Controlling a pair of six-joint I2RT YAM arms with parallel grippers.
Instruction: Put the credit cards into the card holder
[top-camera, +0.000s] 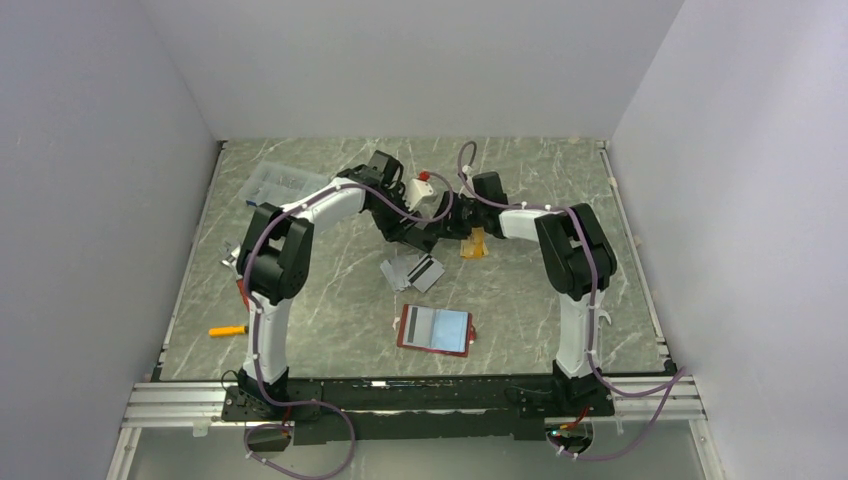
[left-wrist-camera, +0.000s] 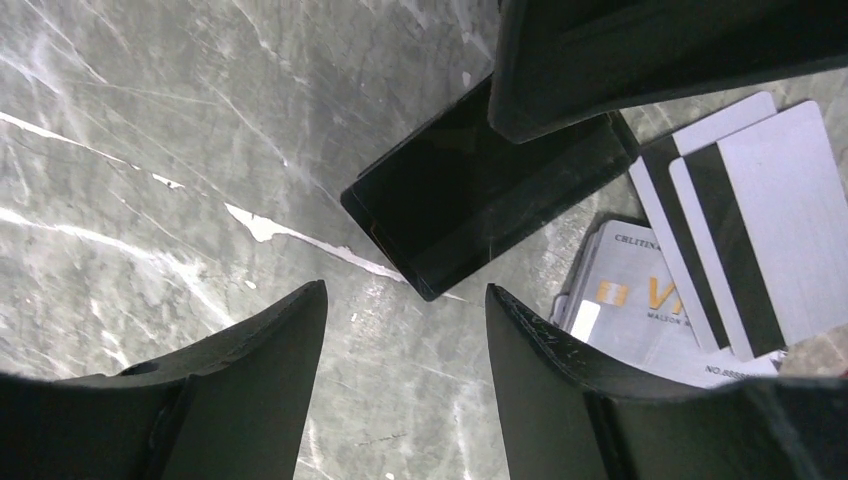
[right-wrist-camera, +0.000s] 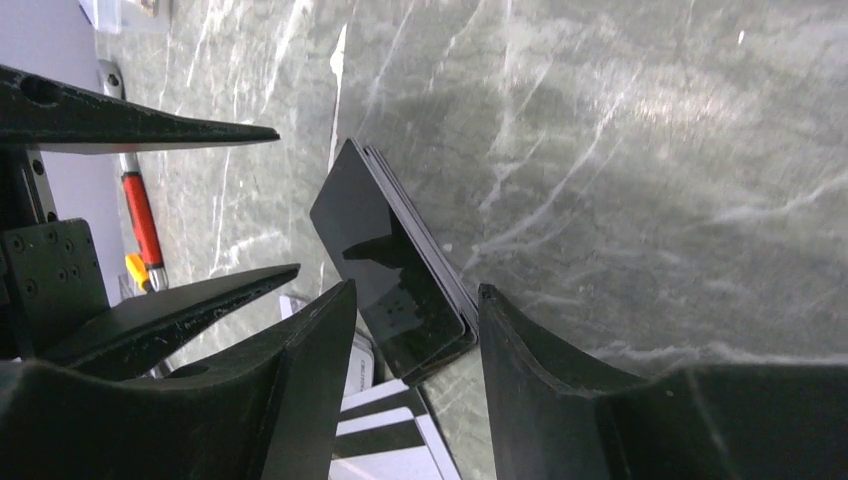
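Observation:
A dark card stack or thin holder (left-wrist-camera: 470, 200) (right-wrist-camera: 385, 270) lies on the marble mid-table, between both grippers. Beside it, silver and white striped cards (top-camera: 415, 272) (left-wrist-camera: 750, 230) lie fanned. At bottom centre of the top view is an open red-edged card holder (top-camera: 450, 330) with pale sleeves. My left gripper hangs at one end of the dark object, fingers apart and empty. My right gripper stands open over the same object's long side, nothing held.
A clear bin (top-camera: 270, 182) is at back left. An orange-handled tool (top-camera: 226, 330) and other tools lie at the left, a yellow item (top-camera: 473, 248) right of centre, a wrench (top-camera: 602, 316) at the right edge. The front sides are mostly clear.

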